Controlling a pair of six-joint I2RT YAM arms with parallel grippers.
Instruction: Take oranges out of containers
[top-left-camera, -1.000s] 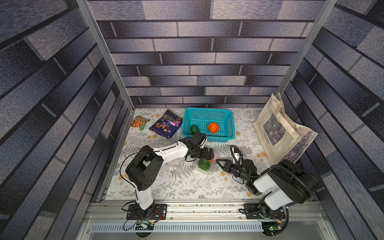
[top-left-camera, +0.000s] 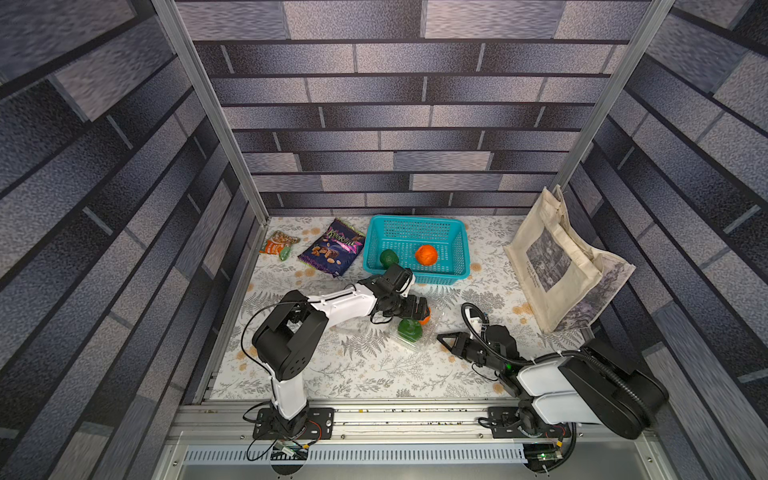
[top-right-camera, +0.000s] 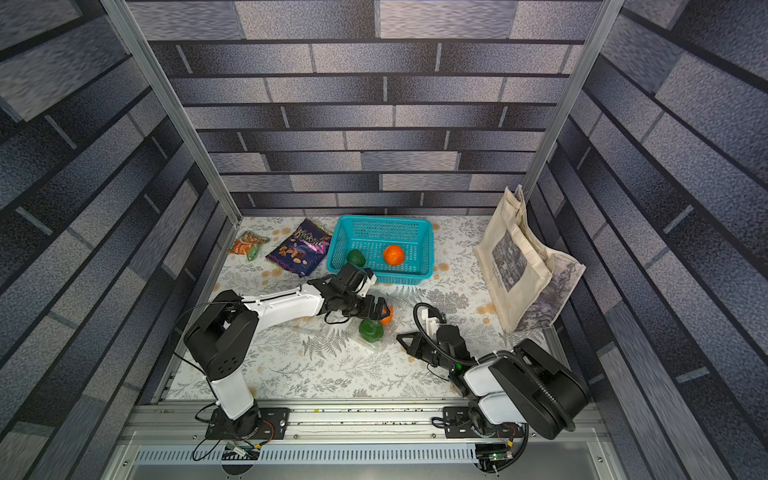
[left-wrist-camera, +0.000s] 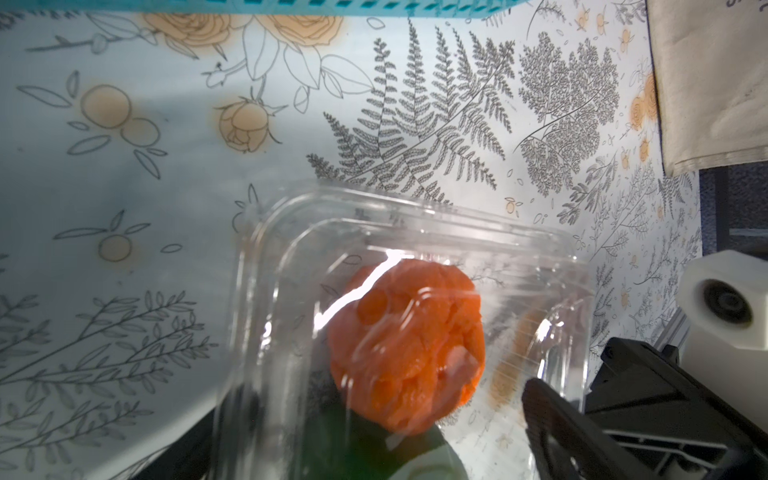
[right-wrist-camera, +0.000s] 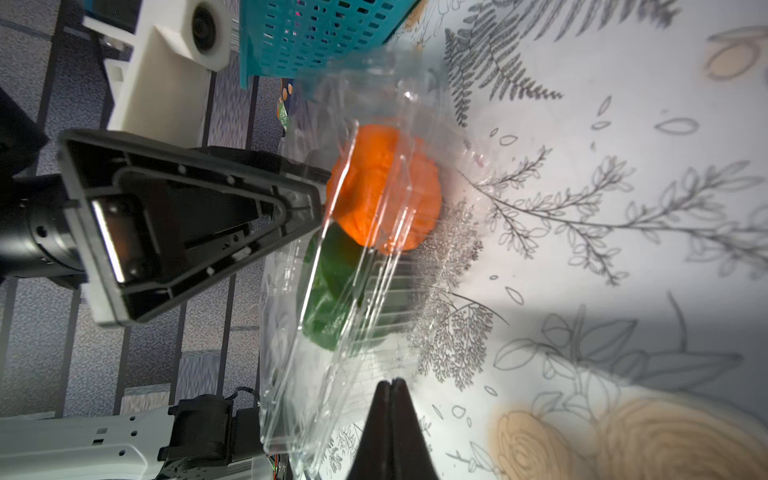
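A clear lidded plastic container (left-wrist-camera: 416, 216) lies on the table, holding an orange (left-wrist-camera: 404, 344) and a green fruit (right-wrist-camera: 332, 288). My left gripper (top-left-camera: 414, 308) hangs over it, open, its fingers at either side in the left wrist view. My right gripper (top-right-camera: 406, 340) stands just right of the container, shut, nothing between its fingertips in the right wrist view. Another orange (top-left-camera: 426, 255) sits in the teal basket (top-left-camera: 448, 232), beside a green fruit (top-left-camera: 389, 257).
A beige tote bag (top-left-camera: 552, 272) stands on the right. A dark snack bag (top-left-camera: 328, 248) and a small orange packet (top-left-camera: 279, 242) lie at the back left. The front of the table (top-left-camera: 296, 384) is mostly clear.
The right arm has shifted slightly outward over the last second. The container and the fruit in it sit slightly further right than a second ago. The left arm is nearly still.
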